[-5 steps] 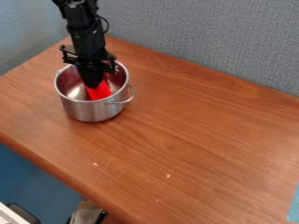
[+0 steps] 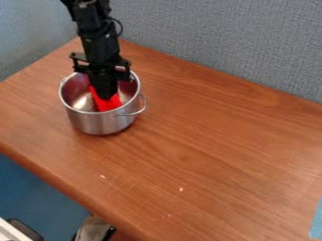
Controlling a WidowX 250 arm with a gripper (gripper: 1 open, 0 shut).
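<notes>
A steel pot [image 2: 88, 121] with a side handle stands on the wooden table near its left part. Inside it is a red object [image 2: 109, 103]. My black gripper [image 2: 104, 90] reaches down into the pot from above, just over the red object and partly covering it. Its fingertips look close together; whether anything is between them is hard to see.
The wooden table [image 2: 227, 160] is clear to the right and in front. Grey fabric walls stand behind it. Beyond the table's lower-left edge are a blue floor and some small items [image 2: 90, 232].
My gripper has shifted very slightly within the pot over the last second; the pot and red object look nearly unchanged.
</notes>
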